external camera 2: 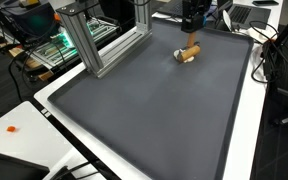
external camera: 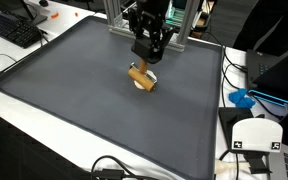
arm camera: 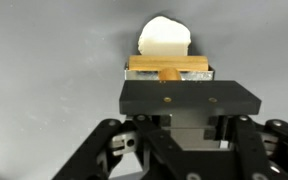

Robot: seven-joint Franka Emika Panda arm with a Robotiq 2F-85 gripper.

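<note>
A small wooden roller [external camera: 142,79] with an upright orange handle [external camera: 143,65] is at the back middle of the grey table. My gripper [external camera: 146,57] is above it, shut on the handle. A flat, pale dough-like piece [arm camera: 164,37] lies just beyond the roller [arm camera: 169,63] in the wrist view; a metal frame shows beside the roller. Exterior view 1 shows the roller partly covering the pale piece [external camera: 150,77]. Whether the roller touches it is hard to tell. In the wrist view, the dark gripper body hides the fingertips and most of the handle.
Around the roller, the grey table [external camera: 84,75] is otherwise bare. Behind it stands a silver metal frame [external camera 2: 114,45]. A keyboard [external camera: 14,28] lies off the far left corner; a blue object [external camera: 241,98] and a white device [external camera: 256,136] are off the right side.
</note>
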